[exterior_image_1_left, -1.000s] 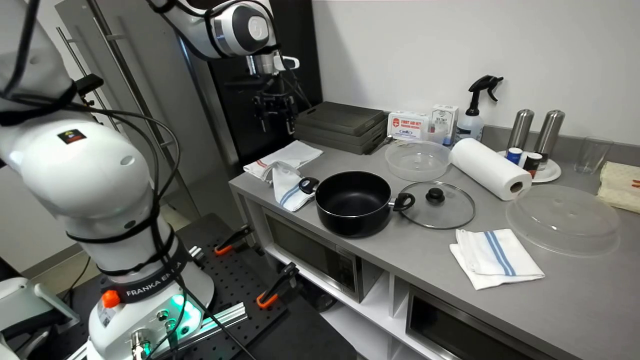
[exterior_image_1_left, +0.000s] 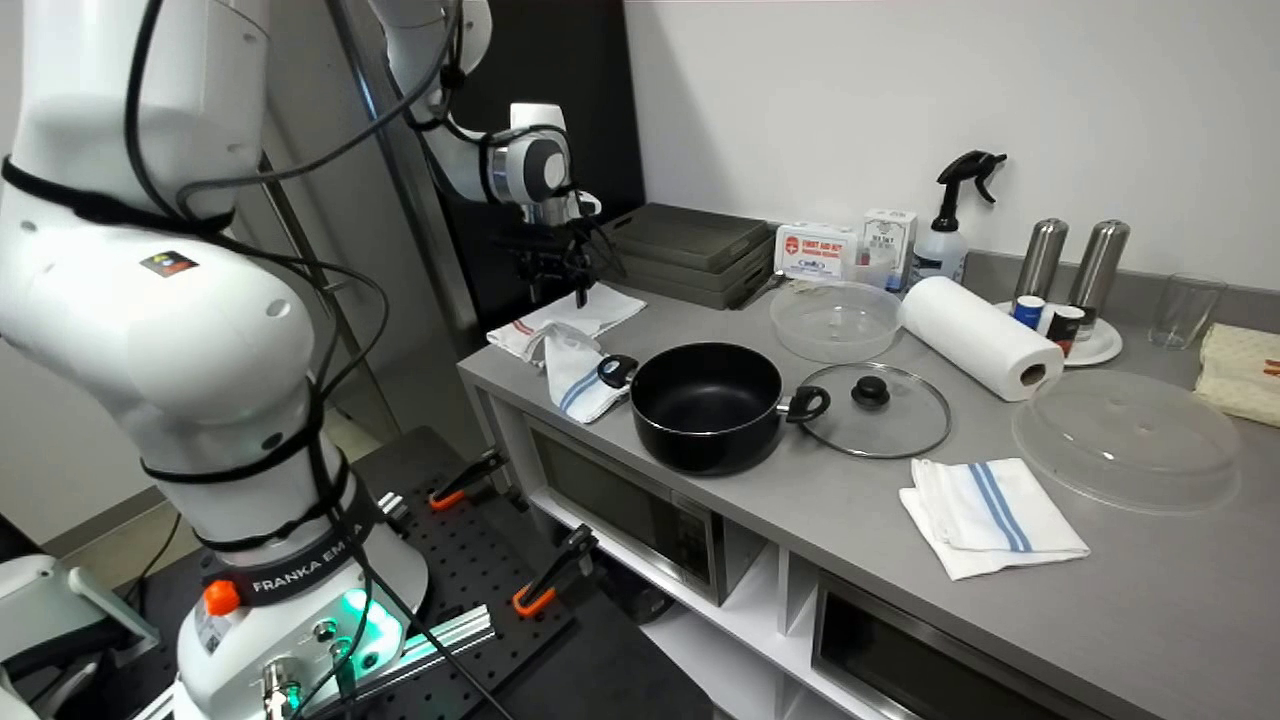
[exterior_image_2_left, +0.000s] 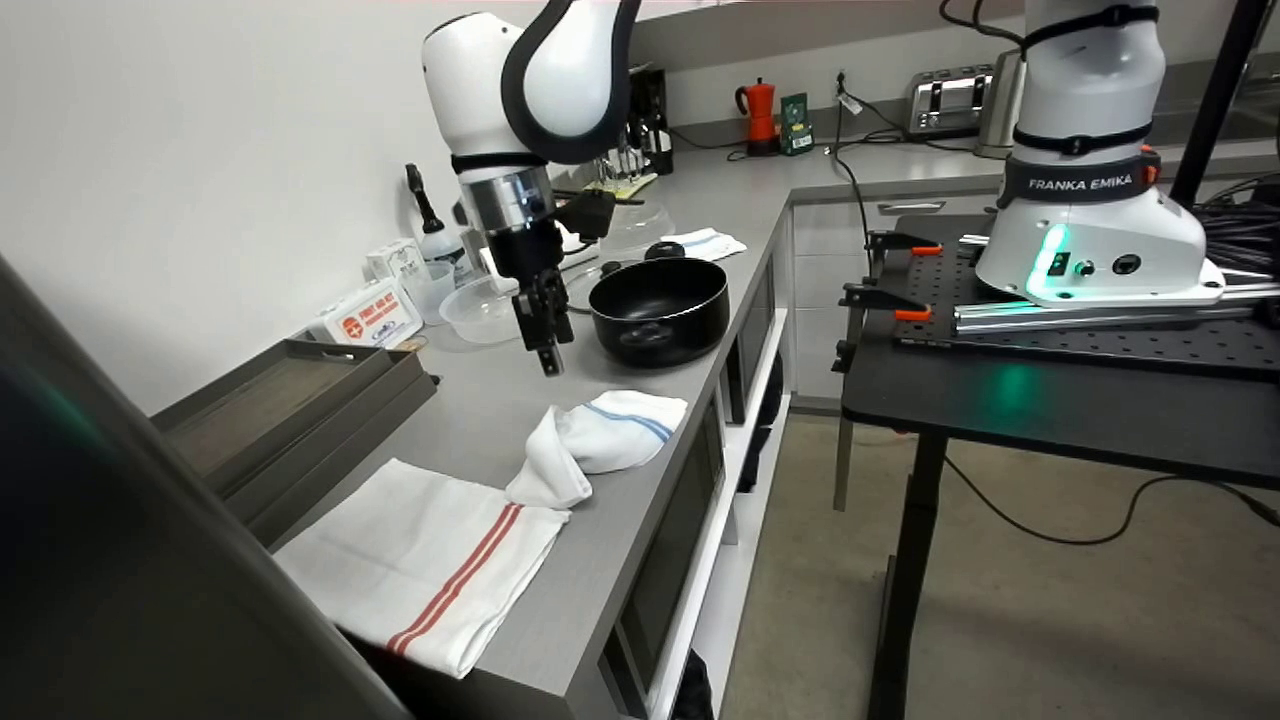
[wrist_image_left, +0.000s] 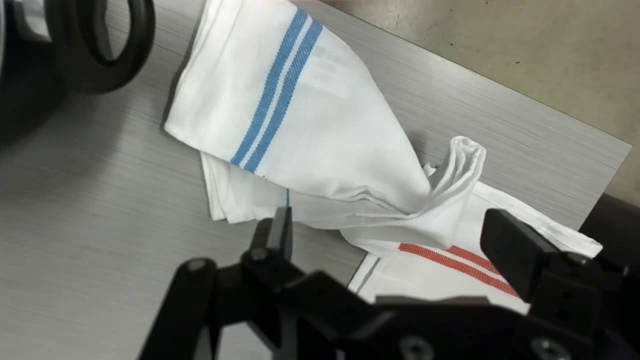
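Observation:
My gripper is open above the counter's end, its fingers wide apart and nothing held between them. Below it in the wrist view lies a white towel with blue stripes (wrist_image_left: 336, 120), one end bunched up into a raised fold. That bunched end rests on a second white towel with red stripes (wrist_image_left: 456, 270), which lies flatter. Exterior view 2 has both the blue-striped towel (exterior_image_2_left: 618, 434) and the red-striped towel (exterior_image_2_left: 420, 558) at the counter's near end, with my gripper (exterior_image_2_left: 549, 360) hanging over the counter behind them, clear of both.
A black pot (exterior_image_1_left: 708, 408) stands beside the blue-striped towel, its glass lid (exterior_image_1_left: 882, 414) to the right. Grey stacked trays (exterior_image_1_left: 690, 252) sit at the back near the gripper. Another folded blue-striped towel (exterior_image_1_left: 993, 516) lies farther right. The counter's front edge is close to the towels.
The arm has come down and slightly to the right, so my gripper is lower, nearer the towels. The towels and pot have not moved.

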